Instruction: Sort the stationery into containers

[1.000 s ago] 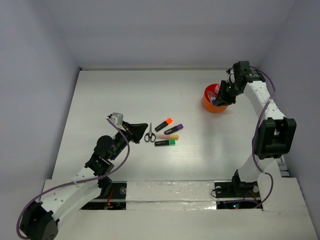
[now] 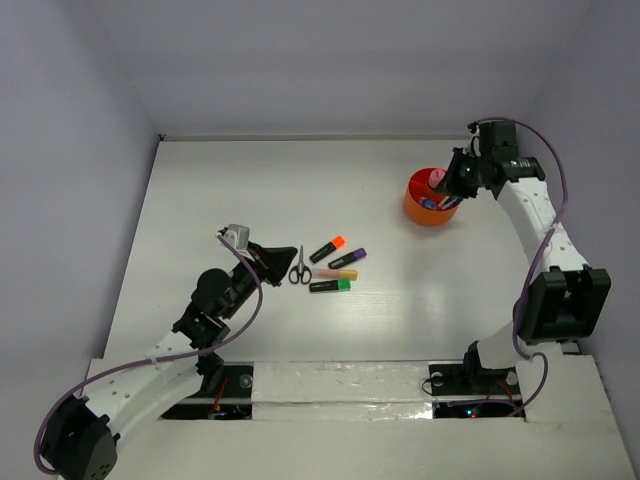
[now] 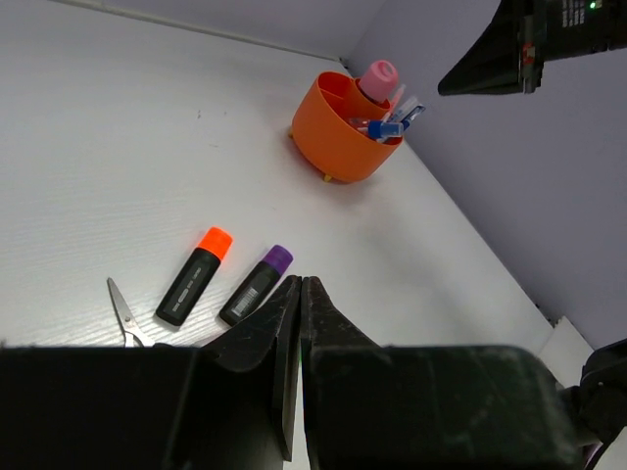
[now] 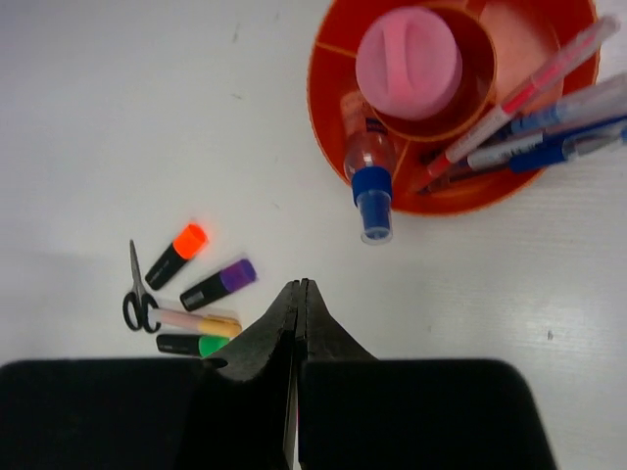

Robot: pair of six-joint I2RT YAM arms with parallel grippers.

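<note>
An orange divided container [image 2: 419, 215] at the back right holds a pink-capped item [image 4: 424, 64], a blue-capped bottle [image 4: 371, 186] and several pens [image 4: 549, 73]. My right gripper [image 2: 455, 175] is shut above it, nothing between its fingers. Mid-table lie an orange-capped marker [image 3: 187, 286], a purple-capped marker [image 3: 251, 292], a green-capped marker [image 2: 329, 286], scissors [image 2: 300, 275] and a pale yellow-ended pen or marker [image 2: 340, 274]. My left gripper [image 2: 288, 258] is shut just left of these, with nothing visible between its fingers.
The white table [image 2: 210, 180] is clear at the back left and in front of the container. Grey walls close in the back and both sides.
My right arm has shifted to the right and its gripper has drawn slightly back from the container's middle, showing more of its contents. The left arm and loose stationery look almost unchanged.
</note>
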